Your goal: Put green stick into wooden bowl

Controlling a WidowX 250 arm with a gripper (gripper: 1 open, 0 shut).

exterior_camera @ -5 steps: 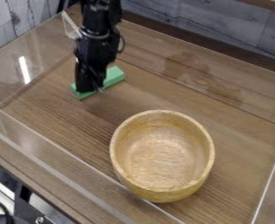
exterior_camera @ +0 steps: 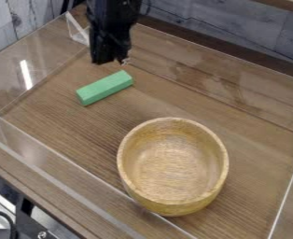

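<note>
The green stick (exterior_camera: 105,88), a short bright block, lies flat and slanted on the wooden table at the left of the camera view. Above and beyond it hangs my black gripper (exterior_camera: 106,53), its fingers pointing down and clear of the stick. The gripper looks open, with nothing between its fingers. Nearer the camera, right of centre, stands the round wooden bowl (exterior_camera: 124,166), its inside empty.
Bare wooden table (exterior_camera: 224,89) spreads to the right of the stick and behind the bowl. Black cables (exterior_camera: 5,220) lie at the lower left, off the table's edge. Grey wooden planks show along the back.
My gripper has risen and drawn back, away from the green stick it stood over. The stick now lies uncovered on the table. The bowl has not moved.
</note>
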